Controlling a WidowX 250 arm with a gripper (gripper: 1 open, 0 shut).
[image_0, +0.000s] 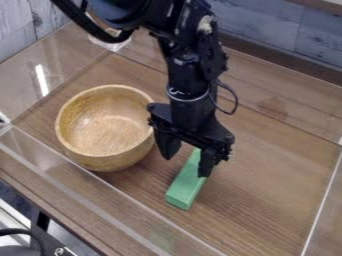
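My black gripper (187, 143) hangs low over a green bar-shaped object (189, 183) lying on the wooden table, its fingers spread open at the upper end of the green object. Whether the fingertips touch it I cannot tell. A tan oval bowl (78, 122) stands just left of the gripper.
The wooden tabletop (267, 180) is clear to the right of the gripper. A pale plank surface (299, 35) lies beyond the back edge, and some cables show at the bottom-left corner.
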